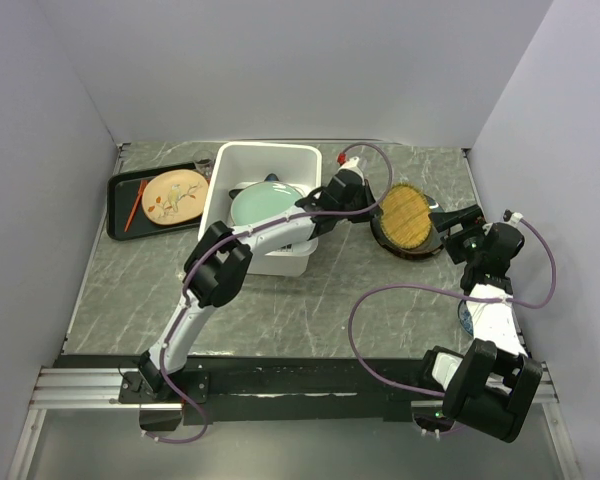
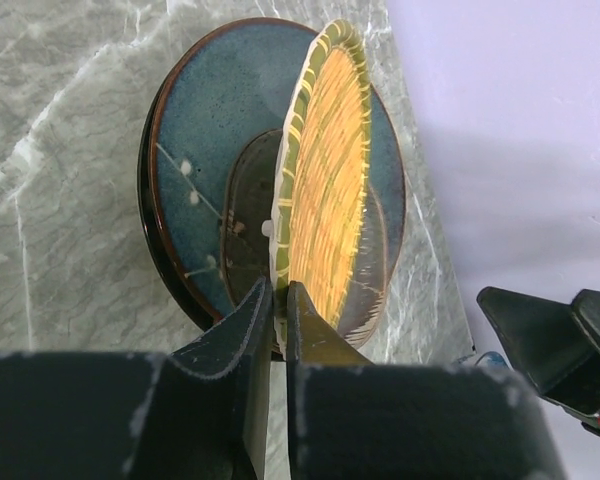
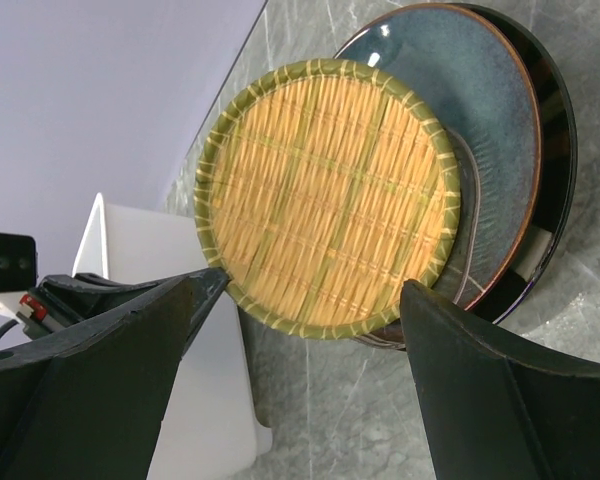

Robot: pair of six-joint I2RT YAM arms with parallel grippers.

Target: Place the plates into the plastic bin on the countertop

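Observation:
A woven yellow plate (image 1: 405, 216) (image 2: 325, 170) (image 3: 320, 190) is raised at a tilt over a stack of dark blue and brown plates (image 2: 210, 110) (image 3: 485, 90) at the right of the countertop. My left gripper (image 1: 370, 206) is shut on its rim. My right gripper (image 1: 445, 222) stands open at the stack's right, nothing between its fingers. The white plastic bin (image 1: 245, 155) (image 3: 180, 420) holds a pale green plate (image 1: 265, 200).
A black tray (image 1: 130, 225) with a floral plate (image 1: 175, 195) and red utensils sits at the left. A small blue dish (image 1: 464, 318) is partly behind the right arm. The front middle of the countertop is clear.

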